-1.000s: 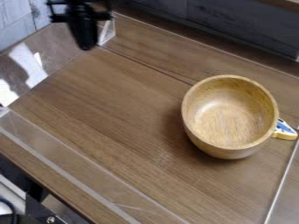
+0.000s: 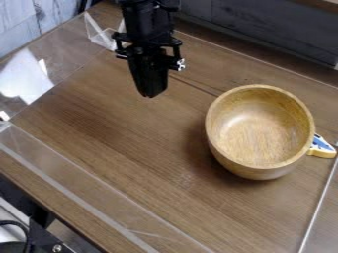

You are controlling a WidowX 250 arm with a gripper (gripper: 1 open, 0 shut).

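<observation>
A black robot gripper (image 2: 149,83) hangs over the upper middle of the wooden table, left of and behind a round wooden bowl (image 2: 258,138). Whether its fingers are open or shut is hard to make out, and nothing is clearly held in them. The bowl looks empty and has a small white-and-blue object (image 2: 321,148) at its right side.
Clear acrylic panels and tape line the table's left edge. A dark grey wall (image 2: 278,30) runs along the back. The wooden tabletop (image 2: 119,138) is bare left of the bowl and in front of it.
The gripper has swept from the far upper left toward the right and a little downward, nearer the bowl. The bowl has not moved.
</observation>
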